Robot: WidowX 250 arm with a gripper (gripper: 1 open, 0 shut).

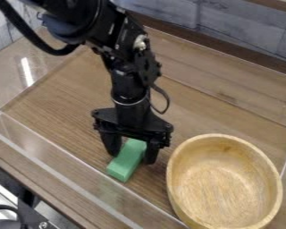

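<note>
A black gripper [131,143] reaches down from the top left over a green block [125,165] on the wooden table, its fingers around the block's upper end. Whether they touch it or are closed on it is hard to tell, as the gripper body hides that end. The block lies at a slant, its lower end uncovered.
A large tan bowl [223,183] stands just to the right of the block. The table [206,89] is clear behind the gripper and to the left. A raised wooden edge runs along the back right.
</note>
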